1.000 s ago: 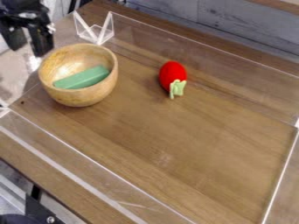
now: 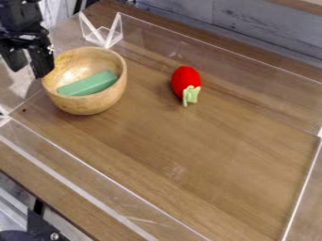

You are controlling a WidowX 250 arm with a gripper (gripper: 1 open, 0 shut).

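My black gripper [image 2: 28, 58] is at the upper left edge, open, its fingers pointing down just above and left of a wooden bowl [image 2: 104, 99]. The bowl holds a long pale green object [image 2: 83, 84]. A red radish-like vegetable [image 2: 185, 80] with pale green leaves lies on the wooden board to the right of the bowl.
A clear plastic wall runs round the wooden board [image 2: 227, 160], with a clear bracket [image 2: 104, 33] behind the bowl. The middle and right of the board are free. A grey wooden surface lies beyond the back edge.
My gripper has come down at the left edge, nearer the bowl. The bowl, the green object and the red vegetable have not visibly moved.
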